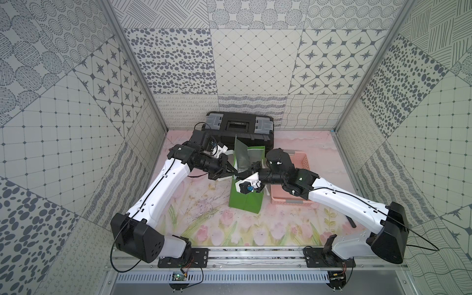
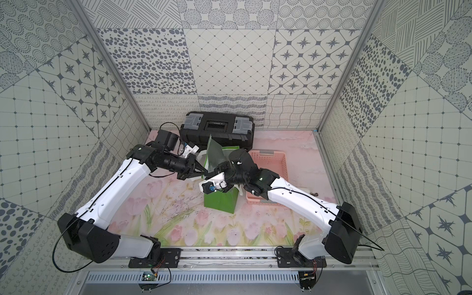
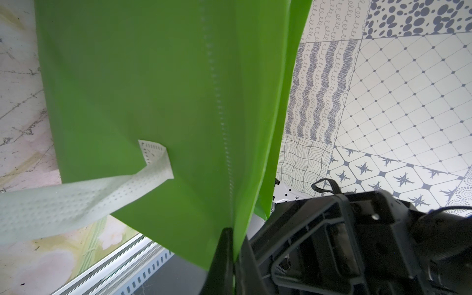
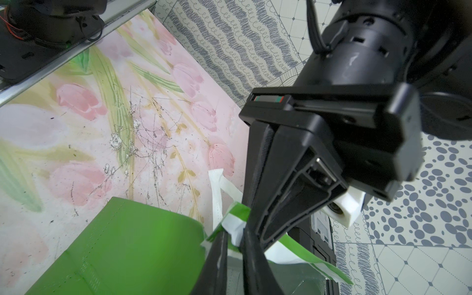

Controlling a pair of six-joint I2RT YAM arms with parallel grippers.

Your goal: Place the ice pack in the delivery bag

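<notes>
A green delivery bag (image 1: 245,200) stands upright mid-table with a grey inner lining (image 1: 242,156). My left gripper is shut on the bag's rim, the green edge running between its fingers. Right beside it, my right gripper is at the same rim, its fingers parted by a narrow gap. A folded bit of green-and-white bag edge (image 4: 236,226) shows at its tips. A white strap (image 3: 88,201) sticks out from the bag's outer side. I cannot see an ice pack in any view; the arms hide part of the bag's mouth.
A pink basket (image 1: 305,162) lies right of the bag, partly under my right arm. Behind the bag stands a black toolbox (image 1: 239,126). A dark slim object (image 1: 350,221) lies at the far right. The front left of the table is free.
</notes>
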